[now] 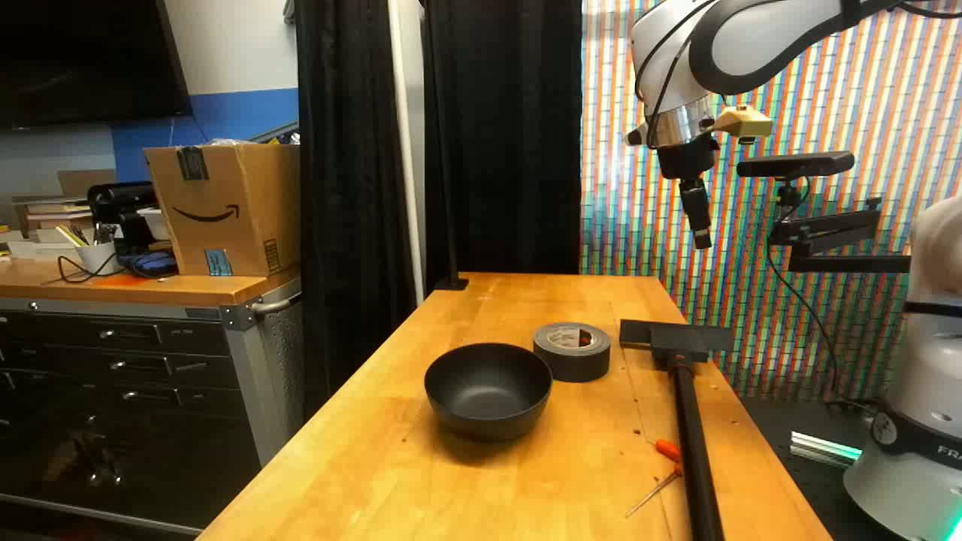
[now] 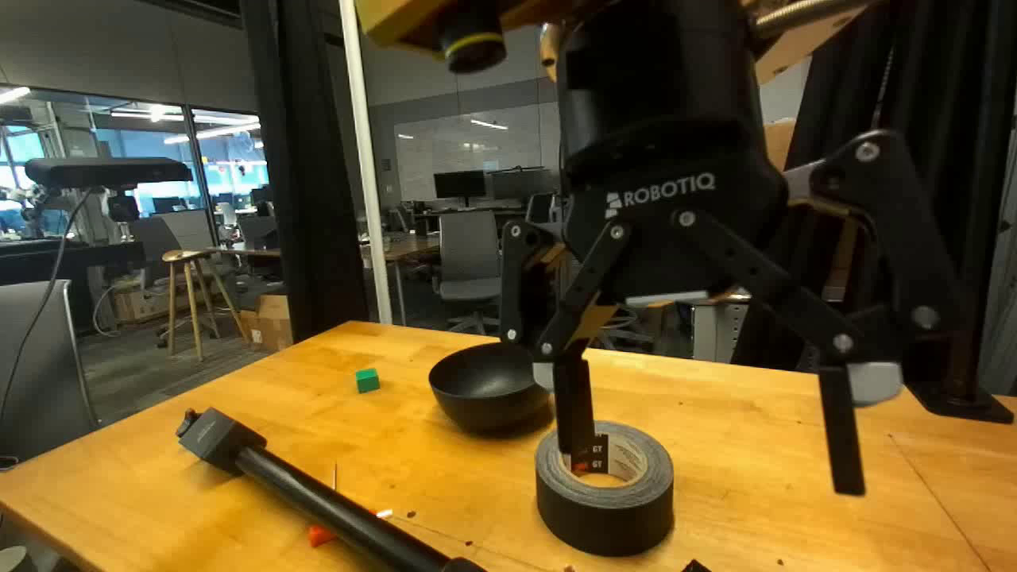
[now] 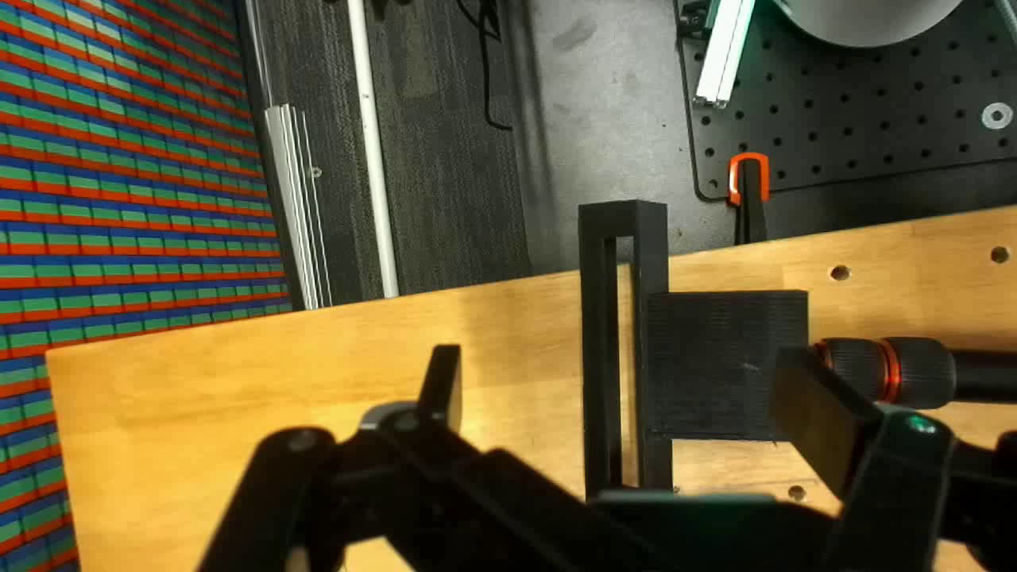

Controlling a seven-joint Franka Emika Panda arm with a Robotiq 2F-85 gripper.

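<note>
High above the far end of the wooden table, my gripper (image 2: 712,467) stands open, its fingers wide apart and nothing between them. Exterior view 1 shows the gripper (image 1: 701,242) edge-on, well clear of the tabletop. A black bowl (image 1: 488,392) sits upright near the table's middle, looking empty. Close beside it, a roll of dark tape (image 1: 570,365) lies flat; one finger overlaps the tape (image 2: 605,519) in exterior view 2. A small green block (image 2: 367,380) rests beyond the bowl there and is not visible in exterior view 1.
A long black tool with a flat head (image 1: 676,336) lies along one table edge. Beside its shaft is an orange-handled screwdriver (image 1: 667,448). In the wrist view, the tool's head (image 3: 729,367) is below the fingers. Bare wood (image 1: 361,469) stretches along the opposite edge.
</note>
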